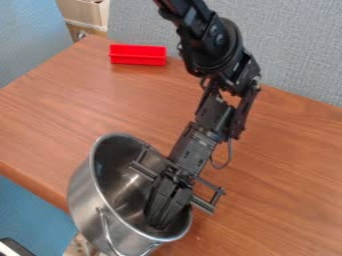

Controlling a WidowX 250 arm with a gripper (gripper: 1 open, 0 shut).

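Observation:
A steel pot (99,200) with a wire handle stands at the front-left edge of the wooden table, its opening facing up and slightly tilted. My gripper (162,208) reaches down into it from the upper right, with its fingertips low in the pot's interior. The fingers are dark against the shadowed inside, and nothing is visible held between them.
A red block (138,54) lies at the back left of the table (80,115). A grey fabric wall runs along the back. The middle and right of the table are clear. The blue floor shows past the left edge.

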